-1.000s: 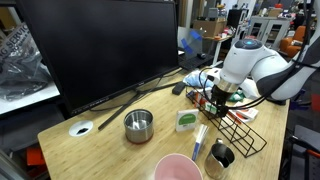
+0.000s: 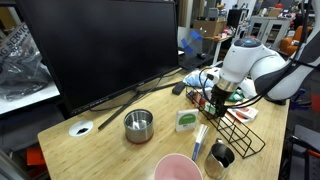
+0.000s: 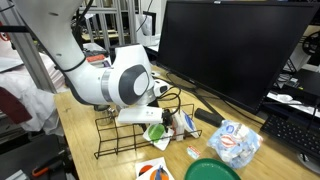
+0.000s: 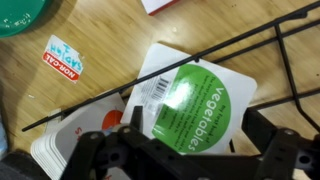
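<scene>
In the wrist view my gripper stands open, its dark fingers spread on either side of a white-and-green packet [image 4: 193, 105] labelled "vegetables". The packet shows beneath and between the fingers, at a black wire rack [image 4: 140, 82]. Whether the fingers touch it, I cannot tell. In exterior view 2 the white arm [image 3: 125, 80] reaches over the rack [image 3: 103, 125], with a green patch of the packet [image 3: 155, 132] showing below it. The arm's white housing [image 2: 238, 68] also bends over the rack in exterior view 1, where the fingertips are hard to make out.
White packs with coloured circles [image 4: 85, 132] lie beside the packet. A green bowl [image 3: 208, 170] stands close by. A metal pot [image 2: 139, 124], pink bowl [image 2: 178, 167] and metal cup [image 2: 218, 158] stand around the table. A large monitor [image 2: 105, 50] bounds the back; the table's right has a keyboard and a small dark block on it.
</scene>
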